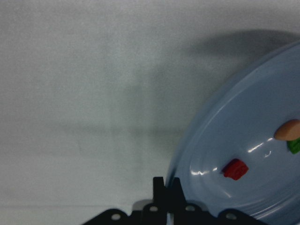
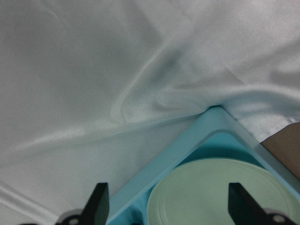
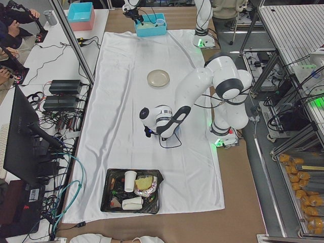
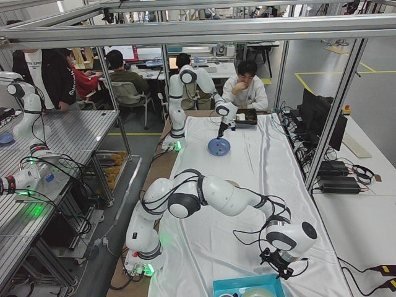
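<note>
A blue plate (image 4: 219, 146) with small red, orange and green bits (image 1: 235, 168) is held tilted above the white cloth. My left gripper is shut on its rim, seen at the lower middle of the left wrist view. My right gripper is open above a light-blue bin (image 2: 187, 140) at the far end from the left one, with nothing between its fingers. A pale green plate (image 2: 197, 192) lies in that bin, under the gap between the fingers. A beige plate (image 3: 158, 78) lies on the cloth between the two arms.
A black tray (image 3: 106, 202) with cups and wrapped items sits at the cloth's near end in the camera left view. Monitors and cables line one side. Much of the cloth (image 3: 121, 101) is clear. A seated person is just beyond the black tray.
</note>
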